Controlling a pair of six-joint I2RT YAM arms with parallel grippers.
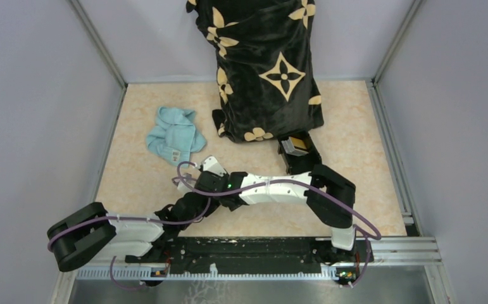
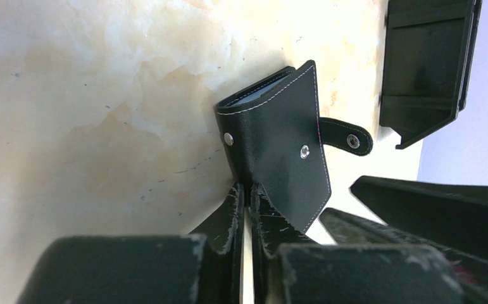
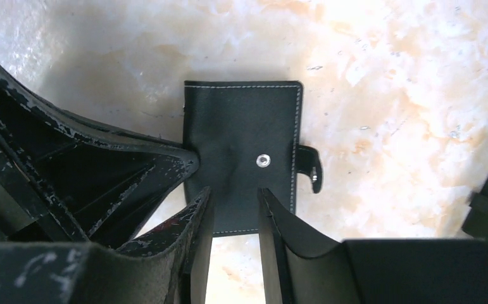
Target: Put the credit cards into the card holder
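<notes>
The black card holder (image 2: 276, 139) is a stitched leather case with its snap strap hanging loose at the right. My left gripper is shut on its near left edge. A pale grey-blue surface shows inside the holder's top opening; whether it is a card or lining cannot be told. Right above the holder (image 3: 244, 136), my right gripper is part open, with no card visible between its fingertips. In the top view, grey and yellow cards (image 1: 298, 144) sit in a black box; the arms cover the holder there.
The black box (image 1: 303, 166) stands right of centre, against a black cushion (image 1: 254, 76) with a flower pattern. A blue cloth (image 1: 175, 135) lies at the back left. Bare table extends on the right side. Both grippers are very close together.
</notes>
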